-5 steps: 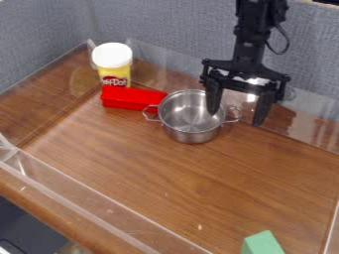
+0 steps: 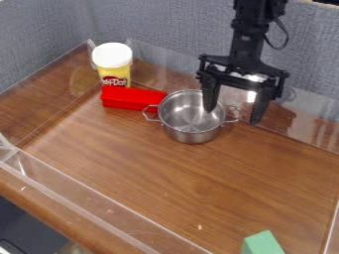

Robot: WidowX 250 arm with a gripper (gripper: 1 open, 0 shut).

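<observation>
The black gripper (image 2: 235, 95) hangs from the top, open, over the back of a small steel pot (image 2: 191, 124) with two wire handles. Its left finger reaches down at the pot's rim area, its right finger stands to the right of the pot; whether it touches the pot is unclear.
A red bar (image 2: 130, 97) lies left of the pot, with a Play-Doh tub (image 2: 113, 66) behind it. A green block (image 2: 261, 244) sits at the front right. The wooden table's middle and front (image 2: 159, 189) are otherwise clear, bordered by clear walls.
The gripper has shifted very slightly; the pot and other objects have not visibly moved.
</observation>
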